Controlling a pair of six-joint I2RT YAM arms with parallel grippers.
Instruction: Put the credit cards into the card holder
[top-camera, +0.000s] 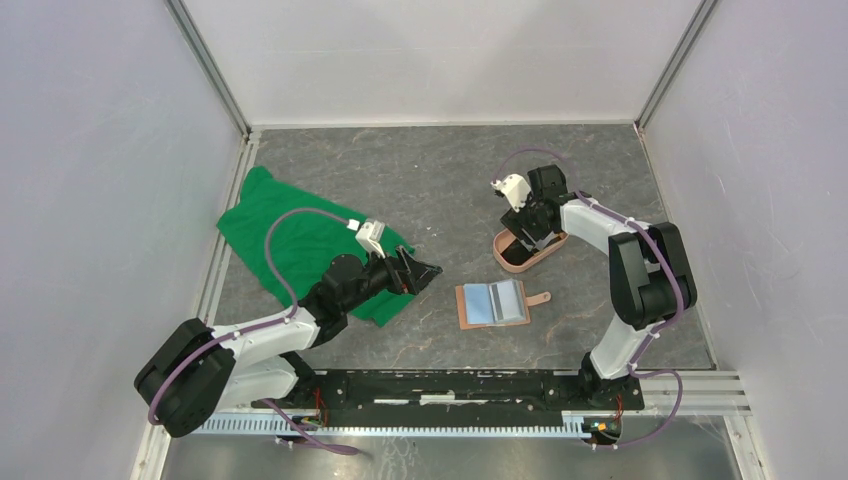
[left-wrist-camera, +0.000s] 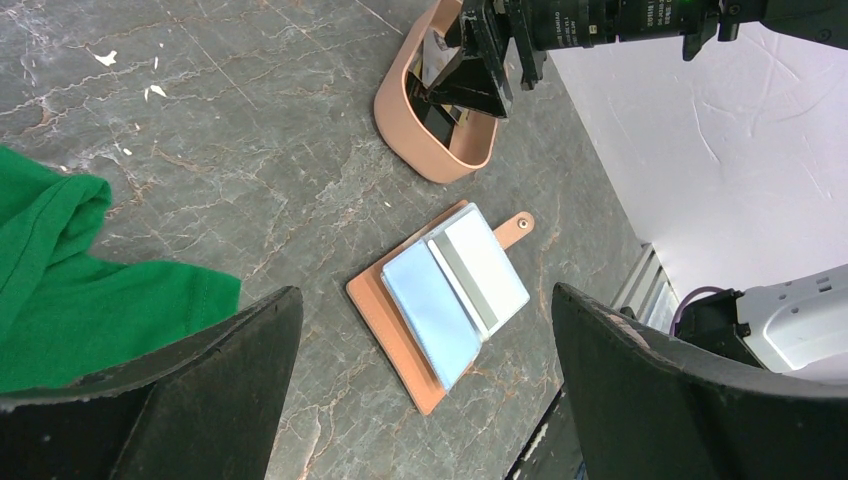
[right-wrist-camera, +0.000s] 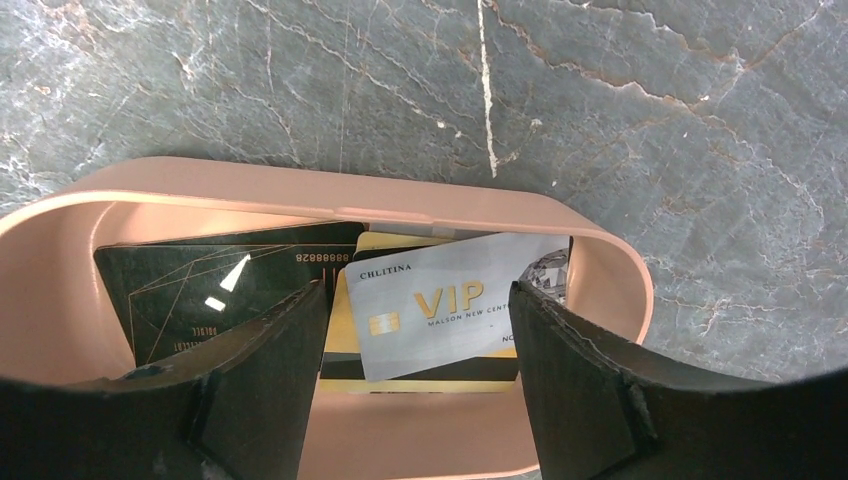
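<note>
The silver VIP card (right-wrist-camera: 435, 300) lies tilted over a gold card (right-wrist-camera: 430, 386) in the pink tray, with black cards (right-wrist-camera: 225, 285) to its left. Over the tray, my right gripper has its fingers apart. One fingertip is just left of the silver card, and the other overlaps the card's right part; whether either touches it, I cannot tell. The card holder (top-camera: 492, 303) lies spread on the table, its pale sleeves (left-wrist-camera: 432, 305) facing up on a tan cover. My left gripper (top-camera: 424, 279) hangs open and empty, left of the holder.
The pink tray (left-wrist-camera: 428, 152) stands behind the holder, its raised rim around the right fingers. A green cloth (top-camera: 290, 235) covers the left of the table. Bare table lies between cloth and tray. White walls close in the sides and back.
</note>
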